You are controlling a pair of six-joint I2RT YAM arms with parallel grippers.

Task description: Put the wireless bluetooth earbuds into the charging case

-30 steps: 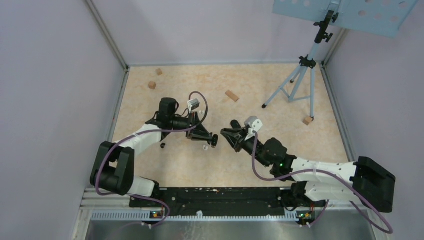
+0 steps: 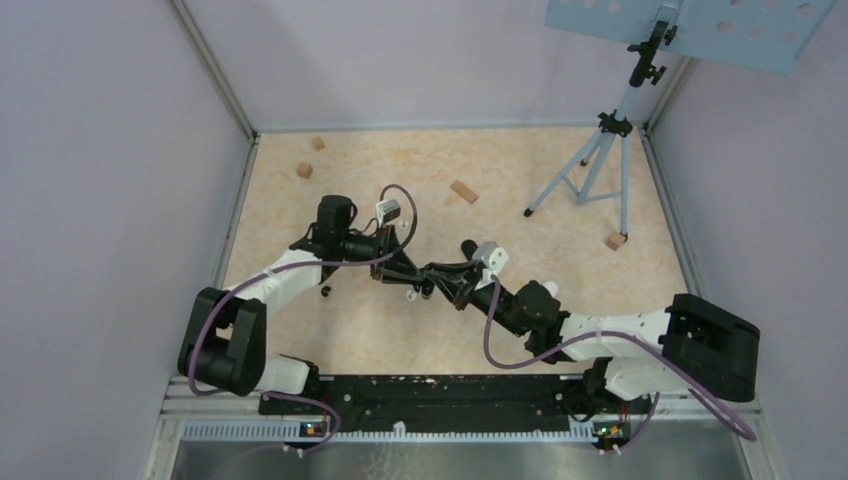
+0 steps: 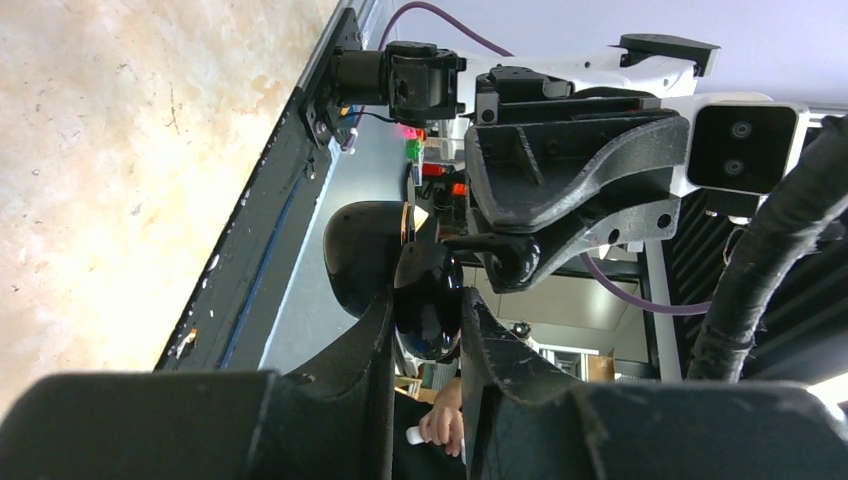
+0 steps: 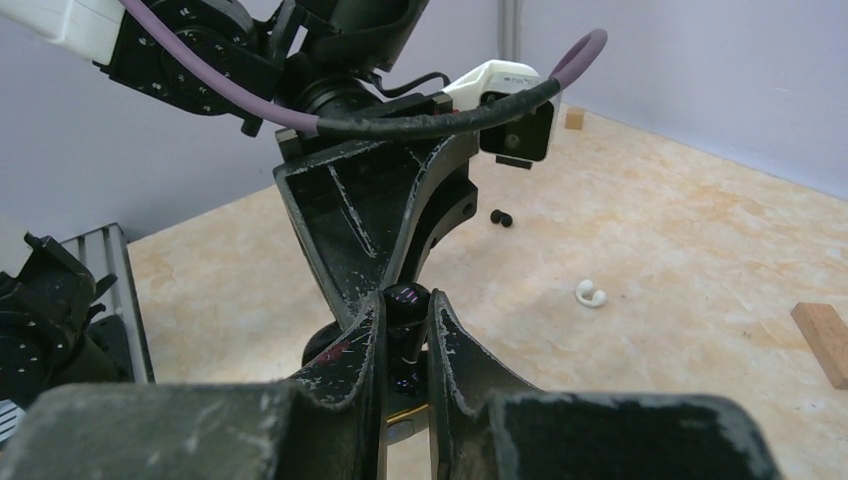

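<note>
A glossy black charging case (image 3: 362, 255) with a gold-coloured edge stands with its lid raised, and my left gripper is shut on it. From the right, my right gripper is shut on a small black earbud (image 4: 406, 300). The earbud is right at the case (image 4: 408, 428), in front of it in the right wrist view. Both grippers meet above the table near the centre in the top view. Fingers hide much of the case, and I cannot tell whether the earbud sits inside a slot.
White earbuds (image 4: 590, 293) and a pair of small black pieces (image 4: 502, 217) lie on the table. A dark oval object (image 2: 470, 249) lies behind the right gripper. Wooden blocks (image 2: 464, 191) and a tripod (image 2: 600, 150) stand farther back. Bare tabletop lies in front.
My right gripper has moved left, closing the gap to the case held by the left one. The left arm has stayed almost still.
</note>
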